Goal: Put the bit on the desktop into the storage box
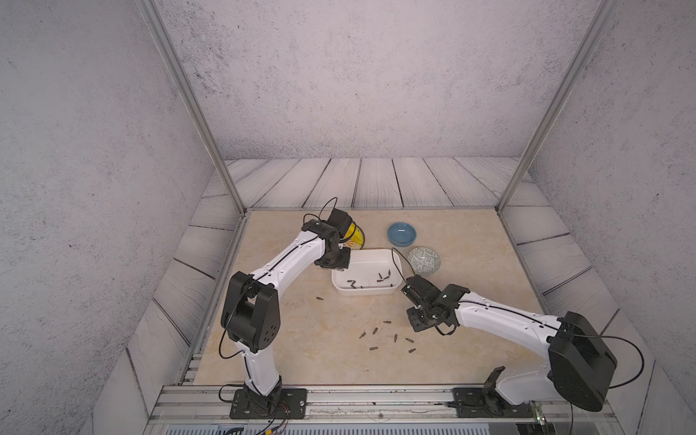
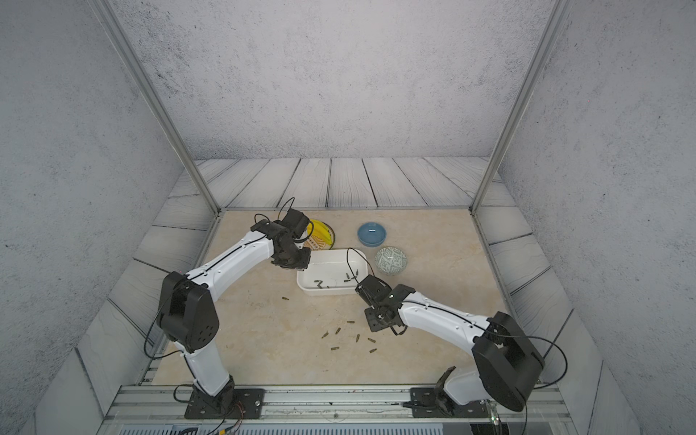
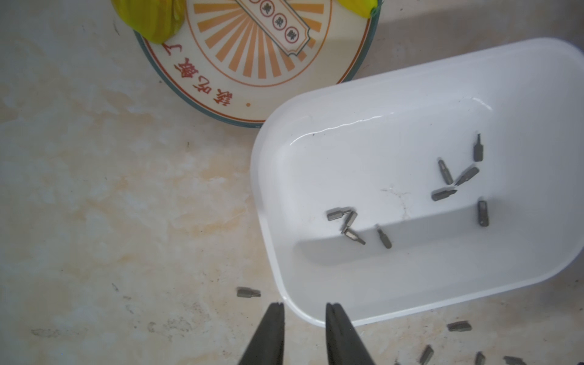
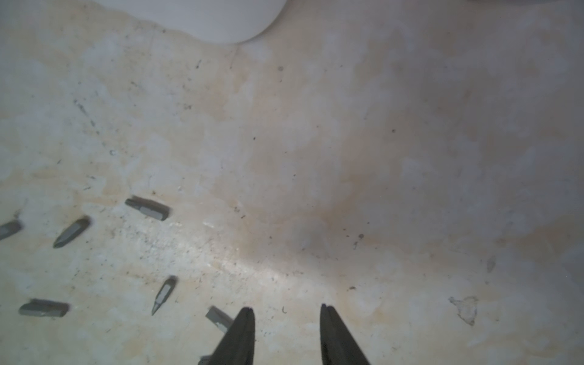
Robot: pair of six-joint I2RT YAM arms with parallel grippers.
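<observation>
The white storage box (image 3: pixel 389 182) holds several dark metal bits in two loose groups. Outside its left end, one bit (image 3: pixel 248 292) lies on the desktop. My left gripper hovers by the box's left end, its fingers apart and no bit visible between them. In front of the box, more bits are scattered on the desktop. Over the desktop to their right hangs my right gripper, open and empty; its left finger partly covers a bit (image 4: pixel 219 317).
Behind the box's left end sits a patterned plate (image 3: pixel 258 103) with yellow bananas (image 3: pixel 152 18). A blue bowl (image 1: pixel 401 233) and a grey patterned bowl (image 1: pixel 424 260) stand behind and right of the box. The desktop's front left is clear.
</observation>
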